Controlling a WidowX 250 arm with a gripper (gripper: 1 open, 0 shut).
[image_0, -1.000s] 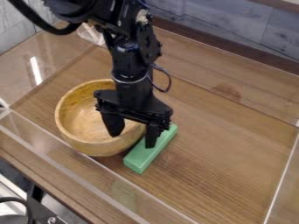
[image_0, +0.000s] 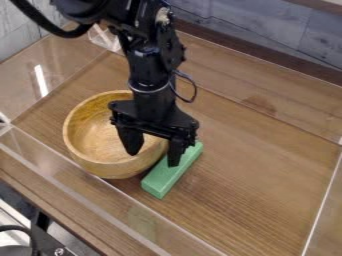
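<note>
The black gripper (image_0: 152, 144) hangs from the top of the camera view over the right part of a yellow bowl (image_0: 88, 145) and the upper end of a green rectangular object (image_0: 166, 177). Its two dark fingers point down, apart from each other. The green object lies on the wooden table just right of the bowl, partly hidden by the gripper. I cannot make out anything held between the fingers.
The wooden table (image_0: 261, 170) is bare to the right and behind. A clear raised edge runs along the front left, and a grey wall (image_0: 267, 35) stands at the back.
</note>
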